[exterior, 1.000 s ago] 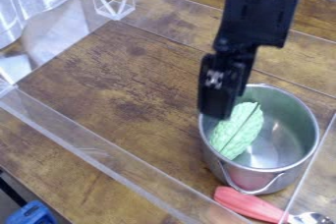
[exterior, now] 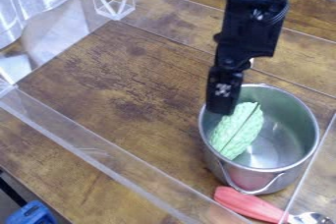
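A black gripper (exterior: 223, 95) hangs over the back-left rim of a steel pot (exterior: 282, 144) at the right of the camera view, its tip close above the pot; whether it is open or shut is unclear. Inside the pot lies a pale green, leaf-shaped object (exterior: 237, 128), leaning toward the left wall. A spoon with a red handle (exterior: 246, 204) lies in front of the pot at the lower right.
The wooden table (exterior: 118, 100) is clear to the left, with transparent plastic barriers (exterior: 92, 154) along its sides. A blue object (exterior: 29, 215) sits at the lower left corner, and white cloth hangs at the upper left.
The pot and its contents look unchanged.
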